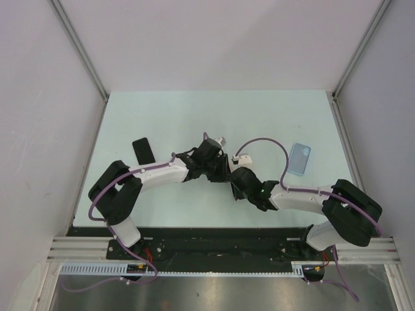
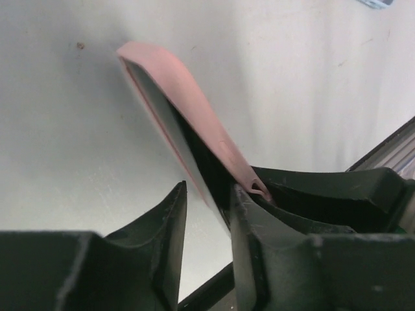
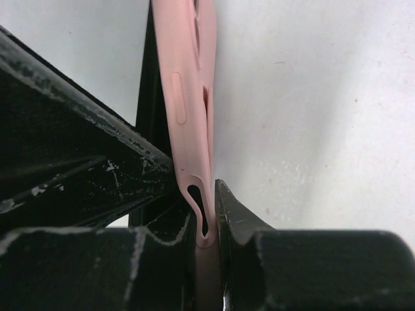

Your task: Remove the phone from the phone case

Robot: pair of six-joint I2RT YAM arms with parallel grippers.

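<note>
In the right wrist view the pink phone case (image 3: 185,97) stands on edge, its side wall toward the camera. Along its left lies a dark strip that looks like the phone (image 3: 150,97). My right gripper is shut on the case's near end. The left wrist view has the case (image 2: 188,91) slanting across, with a grey and black face (image 2: 162,100) inside its pink edges. My left gripper stands part open at the lower end, one fingertip overlapping the case edge; exact contact there is hidden. From above, both grippers meet near the table's middle.
A flat black object (image 1: 143,151) lies at the left of the white table, and a clear bluish case (image 1: 299,159) at the right. The back of the table (image 1: 214,110) is bare. Both arms are close together at the centre.
</note>
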